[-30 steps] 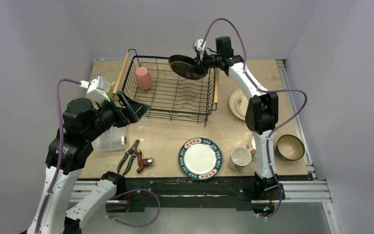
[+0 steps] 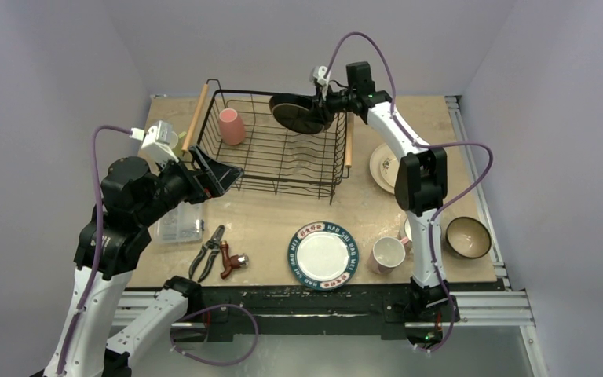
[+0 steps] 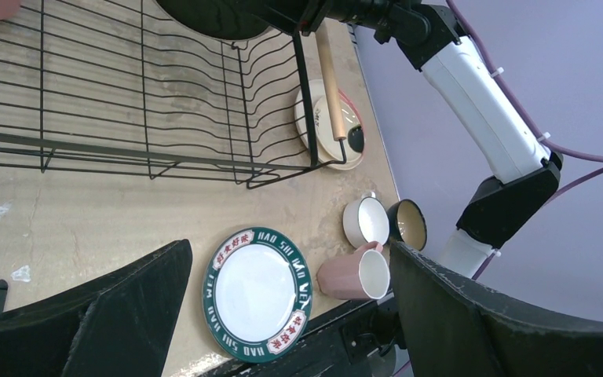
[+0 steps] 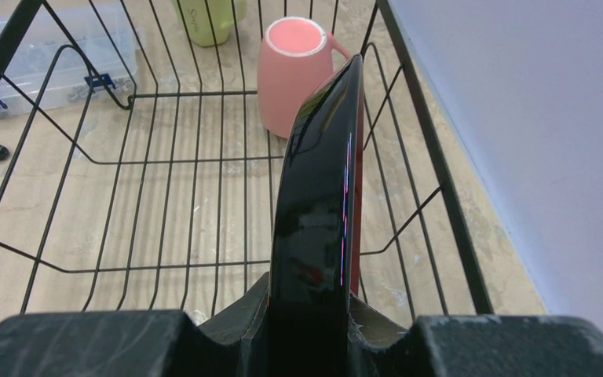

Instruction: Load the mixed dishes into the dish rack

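My right gripper (image 2: 320, 106) grips a dark glossy dish (image 4: 312, 188), held tilted on edge in the back right of the wire dish rack (image 2: 283, 181). A pink mug (image 2: 232, 126) stands upside down in the rack's left part. My left gripper (image 2: 213, 174) is open and empty at the rack's front left. A blue-rimmed plate (image 2: 322, 256) lies at the front; mugs (image 2: 386, 255) and a brown bowl (image 2: 467, 238) are at the front right, and cream plates (image 2: 383, 169) lie right of the rack.
Pliers (image 2: 208, 253), a brown fitting (image 2: 232, 261) and a clear plastic box (image 2: 179, 226) lie at the front left. A green mug (image 4: 208, 20) is beyond the rack's left side. Bare table shows between rack and blue-rimmed plate.
My right gripper and the dark dish have shifted very slightly within the back right of the rack. The left arm has not moved.
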